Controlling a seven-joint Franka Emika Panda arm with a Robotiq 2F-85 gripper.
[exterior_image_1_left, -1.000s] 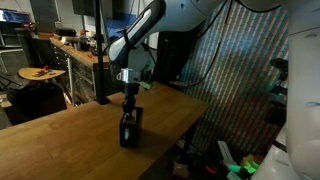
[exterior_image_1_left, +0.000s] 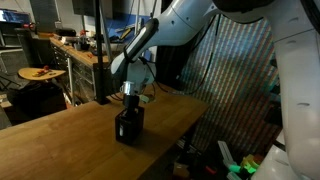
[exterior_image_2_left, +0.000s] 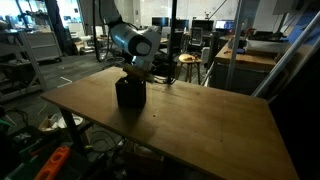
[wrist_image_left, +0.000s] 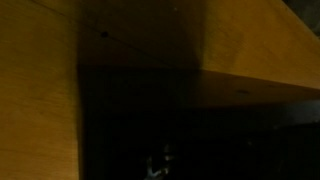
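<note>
A black box (exterior_image_1_left: 129, 128) stands on the wooden table, near its edge in exterior view 1. My gripper (exterior_image_1_left: 131, 100) points down at the top of this box and looks shut; its tips are small and dark against it. Exterior view 2 has the same box (exterior_image_2_left: 130, 96) toward the table's left part, with the gripper (exterior_image_2_left: 133, 70) at its upper rim. The wrist view is very dark: the black box (wrist_image_left: 240, 122) fills the lower part, and faint glints low in the middle are all that shows near the fingertips. Whether the fingers touch the box cannot be told.
Bare wooden tabletop (exterior_image_2_left: 205, 115) stretches to the right of the box in exterior view 2. A round stool (exterior_image_1_left: 42, 73) stands beyond the table. Workbenches with equipment lie at the back, and cables hang along the arm.
My wrist has moved down slightly in exterior view 1 over the last second. The box looks turned a little, showing a wider outline, with the gripper still at its top.
</note>
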